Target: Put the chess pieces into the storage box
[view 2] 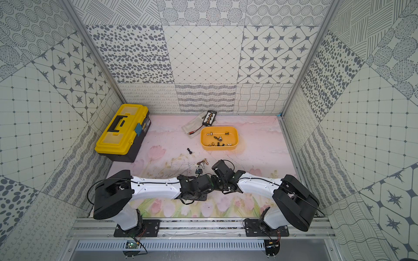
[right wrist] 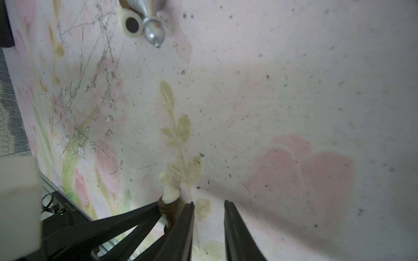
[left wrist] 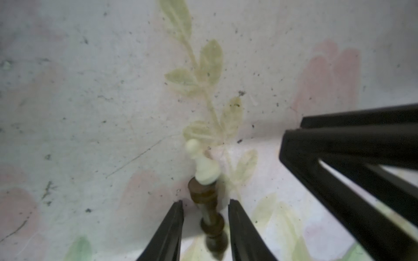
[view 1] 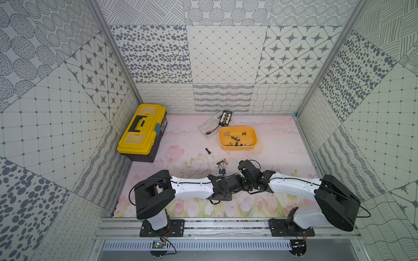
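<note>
An orange box [view 1: 238, 131] holds several chess pieces. In the left wrist view lies a bronze piece [left wrist: 203, 191] with a white piece [left wrist: 207, 170]; my left gripper is open around them. The fingertips of my right gripper stand open, beside that pair, with bare table between them. A cluster of silver [right wrist: 153, 30] and other pieces lies farther back. A small black piece [view 1: 208, 151] lies left of the box.
A yellow toolbox [view 1: 141, 128] stands at the left. A clear bag [view 1: 208, 125] and a boxed item [view 1: 225, 117] lie behind the orange box. Both arms crowd the front middle; the right rear table is clear.
</note>
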